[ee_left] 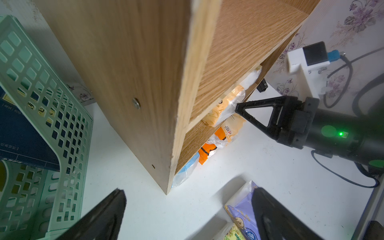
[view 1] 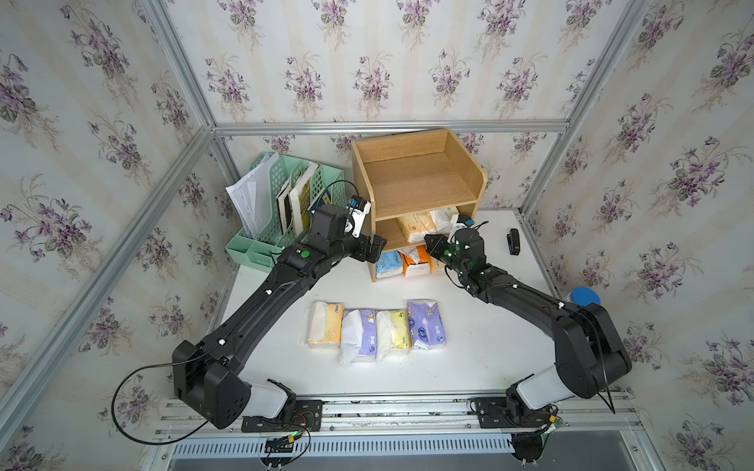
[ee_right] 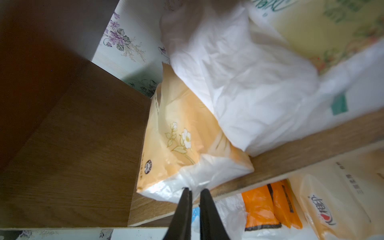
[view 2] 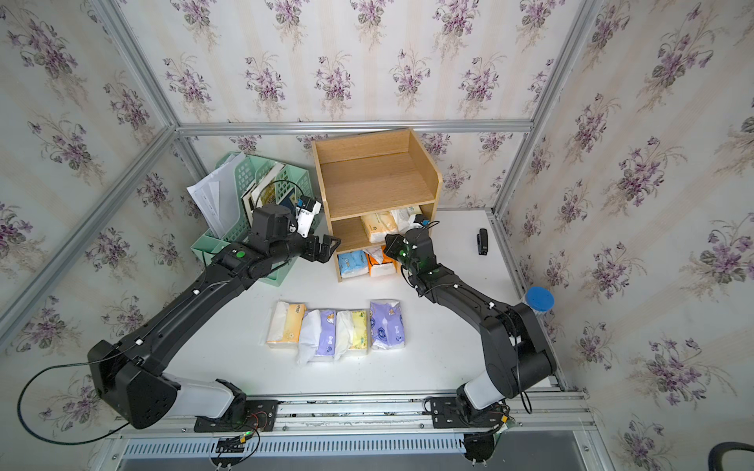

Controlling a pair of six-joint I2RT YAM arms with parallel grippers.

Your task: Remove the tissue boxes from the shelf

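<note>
On the shelf's [view 1: 424,205] middle level, an orange tissue pack [ee_right: 180,140] leans on its side, and a white-and-yellow pack [ee_right: 248,80] lies to its right. My right gripper is at the orange pack's clear film end. Its fingers stand close together with a narrow gap; the film creases toward their tips, but whether they grip it cannot be told. Below sit a blue pack [view 1: 388,264], an orange-and-white pack [view 1: 416,263] and a peach pack [ee_right: 332,196]. Beside the shelf's left wall, my left gripper stands open and empty.
Several packs lie in a row on the table, among them a purple pack [view 1: 426,324]. Green baskets [view 1: 259,251] with books and papers stand left of the shelf. A black object [view 1: 513,241] lies at right. Clear table separates the row from the shelf.
</note>
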